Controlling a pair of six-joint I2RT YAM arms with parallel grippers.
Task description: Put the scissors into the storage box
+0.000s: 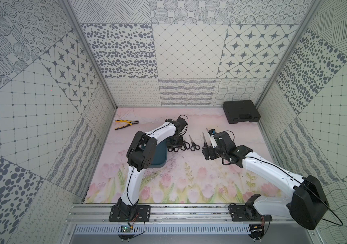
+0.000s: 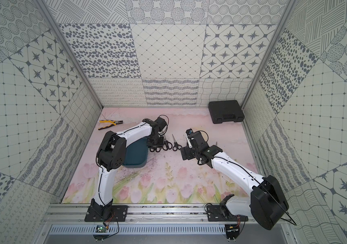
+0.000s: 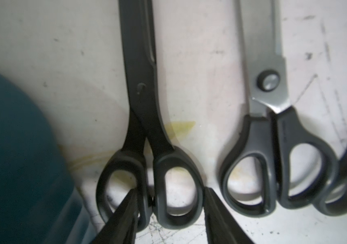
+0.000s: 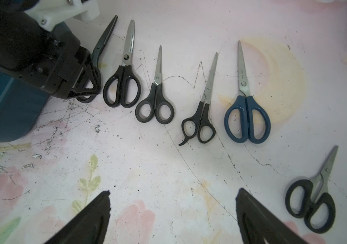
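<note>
The blue storage box (image 2: 136, 156) stands on the table's left, partly under my left arm. Several scissors lie in a row to its right. My left gripper is low beside the box, part open, its fingertips at the handle loops of the all-black scissors (image 3: 145, 81); silver-bladed scissors (image 3: 269, 81) lie just right of those. My right gripper hangs open over the table, nearer the front than scissors with black handles (image 4: 154, 101), blue-handled scissors (image 4: 246, 122) and another black pair (image 4: 309, 203).
Yellow pliers (image 1: 124, 122) lie at the back left. A black case (image 1: 240, 110) rests at the back right. The table's front and back middle are clear.
</note>
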